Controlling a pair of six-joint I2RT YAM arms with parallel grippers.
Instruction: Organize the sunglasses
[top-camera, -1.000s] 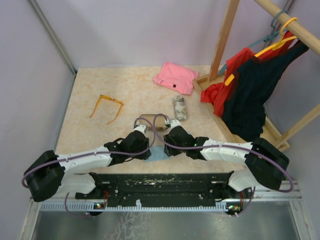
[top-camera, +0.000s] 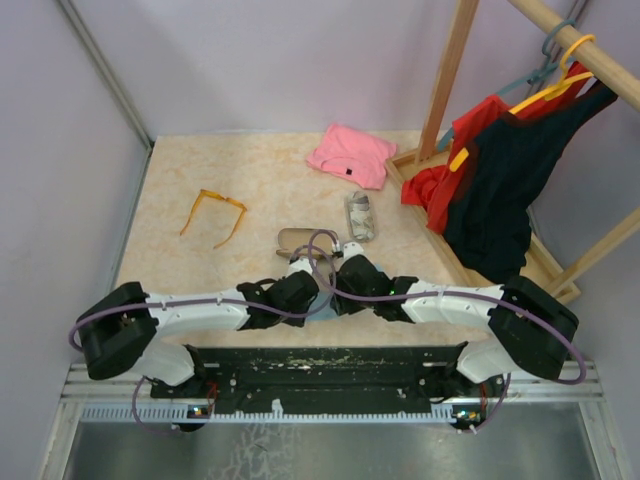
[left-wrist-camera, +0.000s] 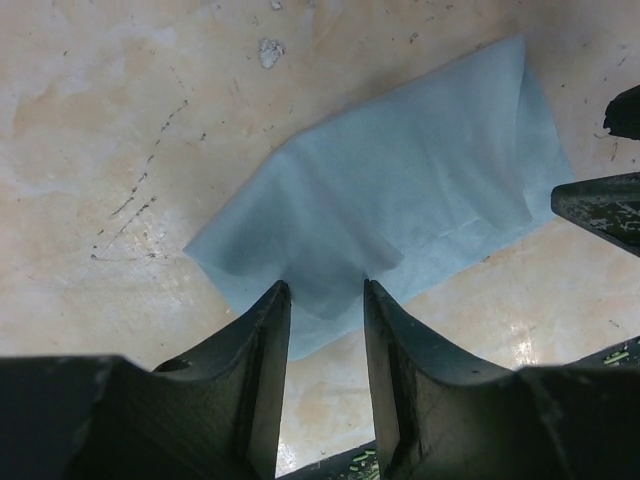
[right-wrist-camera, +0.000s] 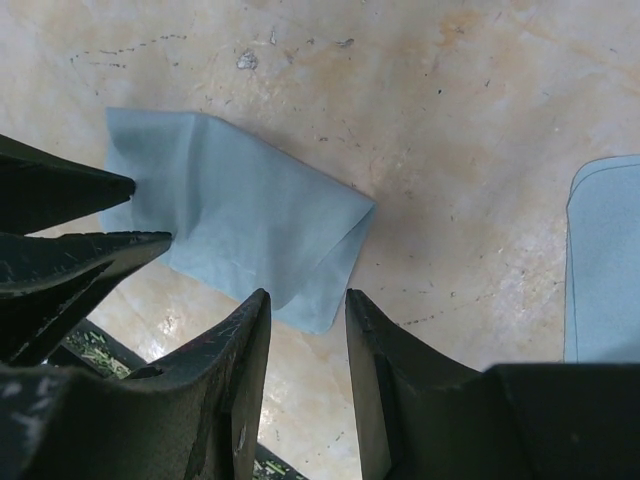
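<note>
Orange-framed sunglasses (top-camera: 213, 207) lie with their arms spread at the left of the table. A blue-grey cloth (left-wrist-camera: 350, 190), partly folded over, is on the table beneath both grippers. My left gripper is part open above the cloth's near edge, with no sign of a hold on it. Over the same cloth (right-wrist-camera: 240, 200), at its other side, my right gripper stands open. A tan case (top-camera: 300, 240) is just beyond the grippers, partly covered by cables in the top view.
A second blue piece of cloth (right-wrist-camera: 610, 260) lies at the right. Behind are a grey patterned item (top-camera: 360, 216) and a folded pink garment (top-camera: 352, 155). A wooden rack (top-camera: 447, 80) with hanging clothes occupies the right side.
My left gripper has moved right, over the cloth and close to the right gripper. The right arm has stayed nearly still, and the sunglasses have not moved.
</note>
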